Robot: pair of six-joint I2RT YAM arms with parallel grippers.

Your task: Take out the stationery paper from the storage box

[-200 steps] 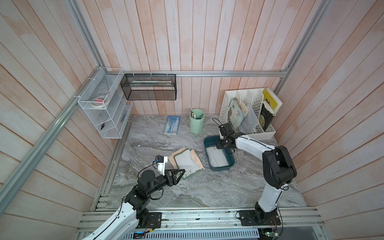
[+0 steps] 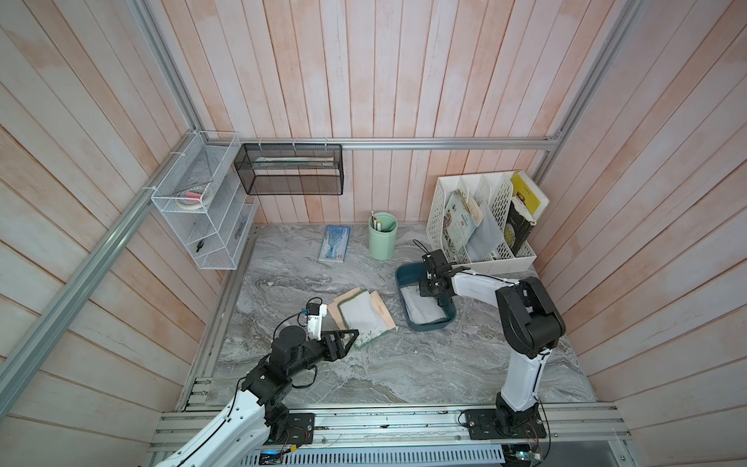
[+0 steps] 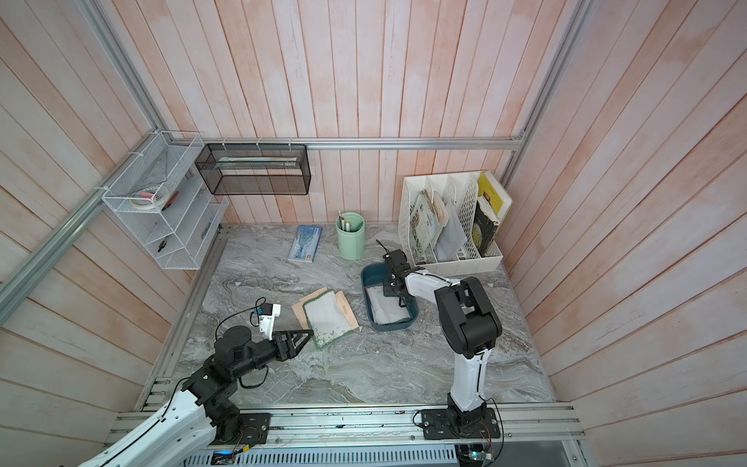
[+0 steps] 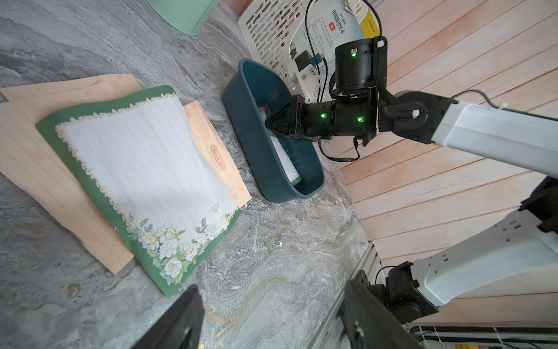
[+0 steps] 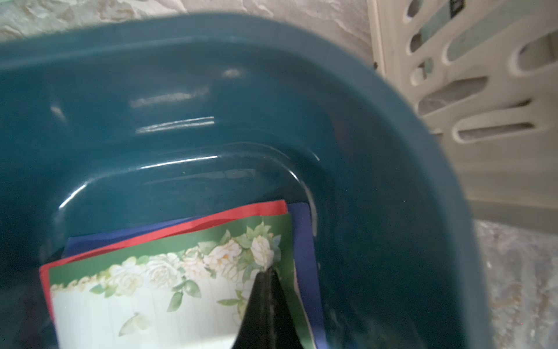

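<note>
The teal storage box [image 2: 424,323] holds a stack of stationery paper [image 5: 133,308], a green floral sheet on red and blue ones. My right gripper is down inside it, shut, its tips at the flowered top edge; nothing clearly shows between them. More stationery, a green-bordered sheet [image 4: 139,157] over peach sheets [image 4: 40,157], lies on the table left of the box. My left gripper hangs open and empty over the table, near those loose sheets' front edge.
A mint pen cup [image 2: 381,245] and blue booklet [image 2: 334,243] stand or lie behind. A white file organiser [image 2: 490,264] adjoins the box at back right. Wire shelves [image 2: 194,233] hang at left. The front table is clear.
My right arm has shifted slightly left, its wrist turning within the box area. The left arm and the loose sheets look unchanged.
</note>
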